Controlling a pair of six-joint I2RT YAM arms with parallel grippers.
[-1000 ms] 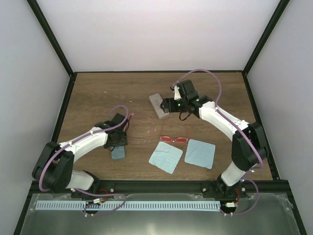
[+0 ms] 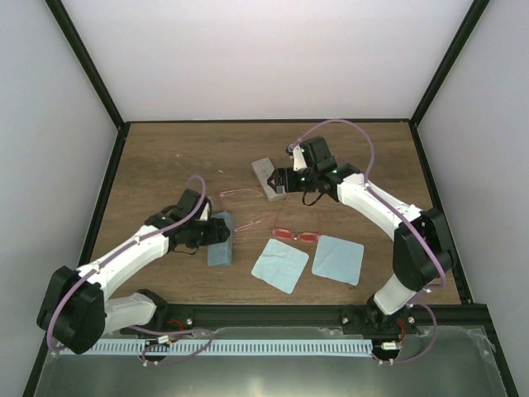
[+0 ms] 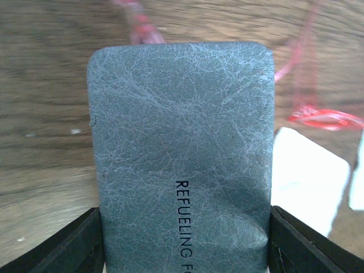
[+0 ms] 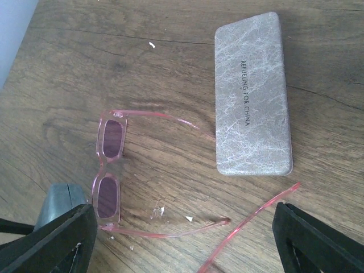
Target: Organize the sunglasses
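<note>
My left gripper is shut on a blue-grey glasses case printed "REFUELING", which fills the left wrist view. My right gripper hangs open over the table above pink sunglasses with purple lenses and a silver case lettered "REFUELING FOR CHINA". A second, red pair lies with its temples pointing back, behind two light blue cloths at the front right.
The wooden table is bounded by walls and a dark frame. Its back left and front left are mostly clear.
My left gripper has risen and moved toward the back and right with the blue-grey case, which lay lower and farther left. The right arm has barely moved.
</note>
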